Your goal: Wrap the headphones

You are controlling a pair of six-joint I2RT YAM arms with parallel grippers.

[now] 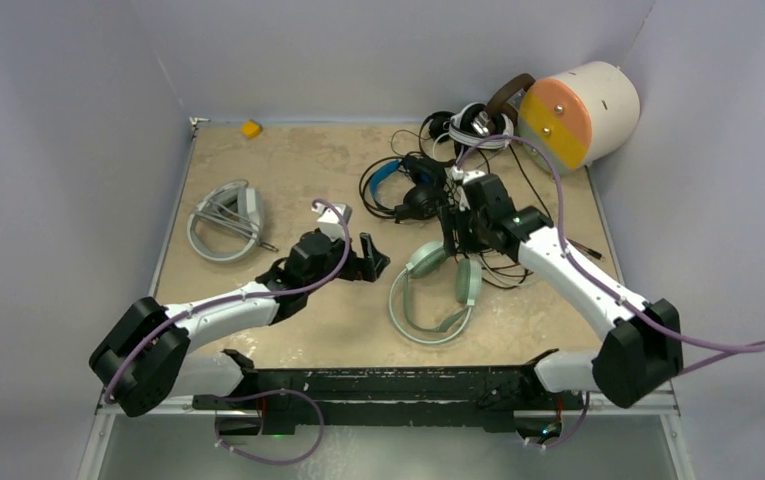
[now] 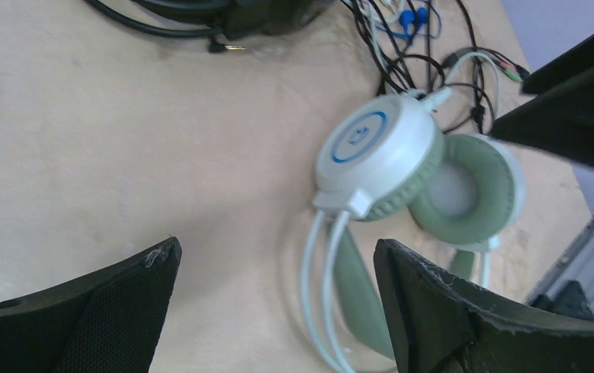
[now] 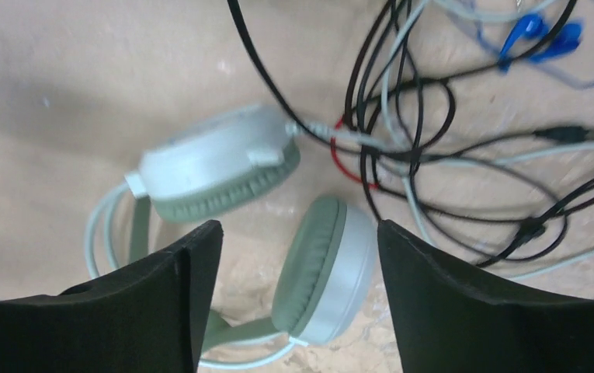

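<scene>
Pale green headphones (image 1: 431, 335) lie flat in the front middle of the table, their ear cups pointing toward the back. Their light cable (image 3: 398, 144) runs into a tangle of black cables behind the cups. My left gripper (image 1: 378, 260) is open above bare table, left of the nearer ear cup (image 2: 379, 151); nothing is between its fingers. Over the area just behind the two cups hangs my right gripper (image 1: 450, 230), also open and empty. In the right wrist view, one green ear cup (image 3: 326, 268) shows beyond and between its fingers.
Black headphones with a blue band (image 1: 388, 172) lie behind, close to the right gripper. A coiled grey headset (image 1: 223, 222) rests at the left. White headphones (image 1: 483, 125) and a large cream cylinder (image 1: 593, 105) stand at the back right. The front left table is clear.
</scene>
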